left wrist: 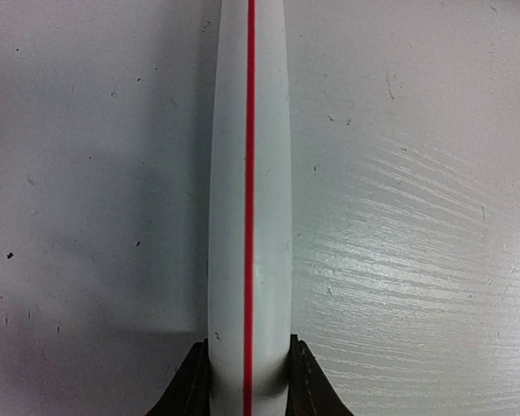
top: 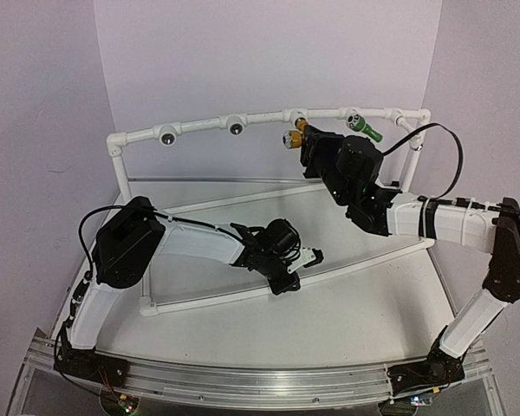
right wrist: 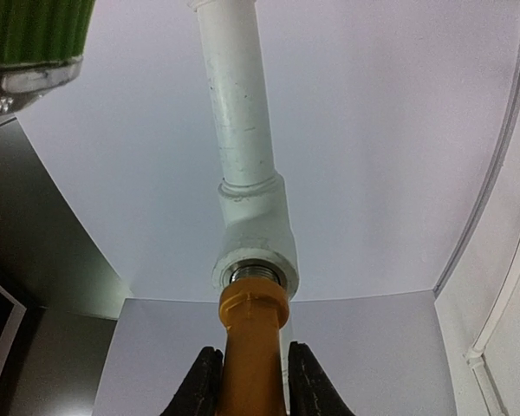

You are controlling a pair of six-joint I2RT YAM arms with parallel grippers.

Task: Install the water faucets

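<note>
An orange faucet (top: 292, 139) is at a fitting (top: 295, 114) on the top pipe, with my right gripper (top: 308, 139) shut on it. In the right wrist view the faucet body (right wrist: 253, 338) lines up with the threaded fitting (right wrist: 226, 228), between my right fingers. A green faucet (top: 366, 128) sits at another fitting to the right. Two fittings on the left (top: 167, 132) show dark openings. My left gripper is shut on the lower white pipe (left wrist: 269, 173) with a red stripe.
The pipe frame (top: 169, 305) stands on a white board (top: 208, 338) between pale walls. The board's front part is clear. A black cable loops above the right arm.
</note>
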